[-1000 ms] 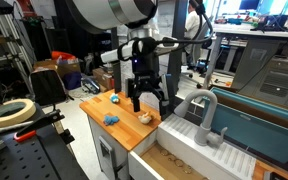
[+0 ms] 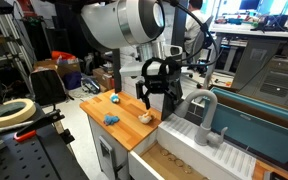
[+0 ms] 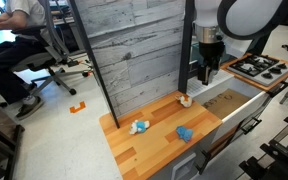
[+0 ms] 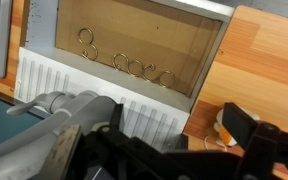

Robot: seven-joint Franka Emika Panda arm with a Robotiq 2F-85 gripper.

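Observation:
My gripper hangs above the wooden counter, its black fingers apart. No object shows between them, so it is open. In the wrist view, the dark fingers stand at the bottom with a wide gap. A small orange-and-white toy lies on the counter near the right finger; exterior view 2 also shows this toy below the gripper. Further along the wood are a blue toy and a blue-and-white one. An open drawer holds several thin ring-like shapes.
A grey faucet rises by a white ribbed drainer, close to the gripper. Behind is a blue-green sink. A stovetop stands beyond the drawer. The counter's middle has free wood.
Over the last second my arm has moved somewhat to the right, toward the faucet. The toys and drawer have stayed in place.

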